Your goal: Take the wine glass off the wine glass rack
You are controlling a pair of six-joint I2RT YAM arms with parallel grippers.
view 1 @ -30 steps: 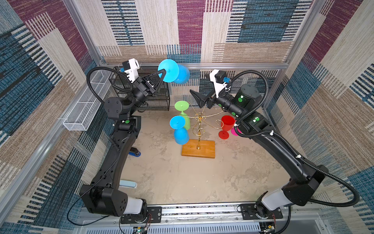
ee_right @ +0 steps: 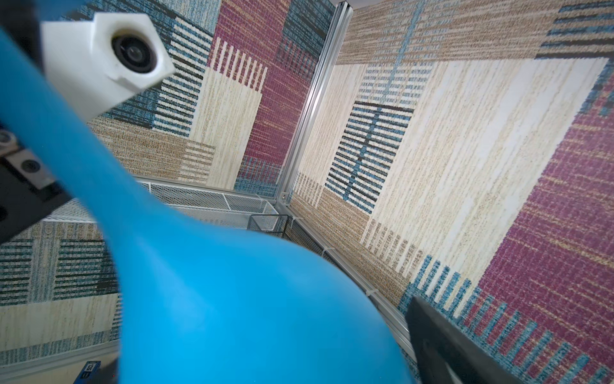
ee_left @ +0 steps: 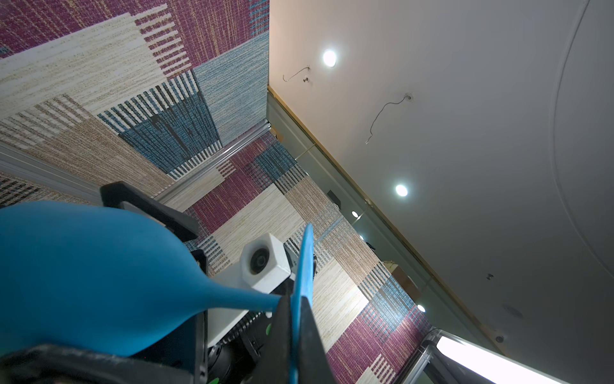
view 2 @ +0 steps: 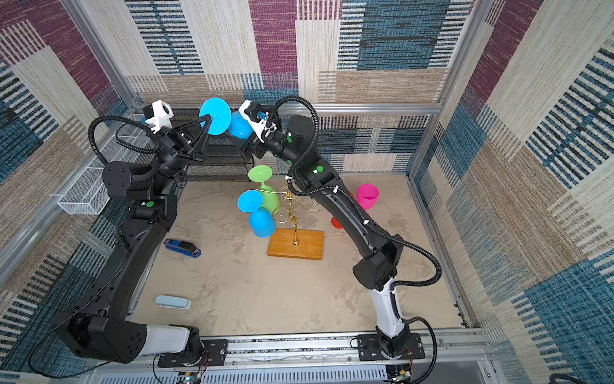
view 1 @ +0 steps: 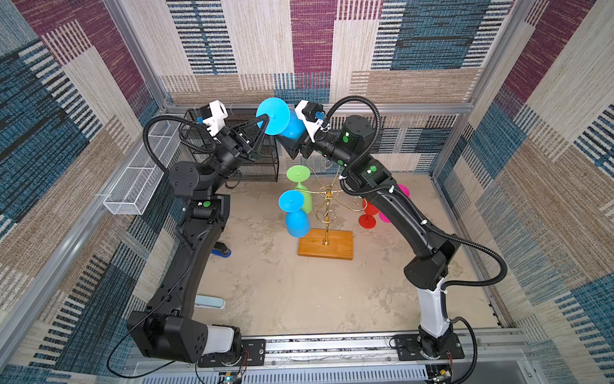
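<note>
A blue wine glass is held high above the gold rack, with my left gripper shut on it by the foot and stem, as the left wrist view shows. My right gripper stands open around the glass's blue bowl, which fills the lower right wrist view. Another blue glass and a green glass hang on the rack's left side.
Red and pink glasses are at the rack's right, partly hidden by my right arm. A white wire basket and dark wire shelf stand at the left and back. The front table is clear but for a blue-and-black tool and a pale blue block at the left.
My right gripper has moved left and up from above the rack to around the held glass's bowl. The left gripper and its glass have shifted only slightly.
</note>
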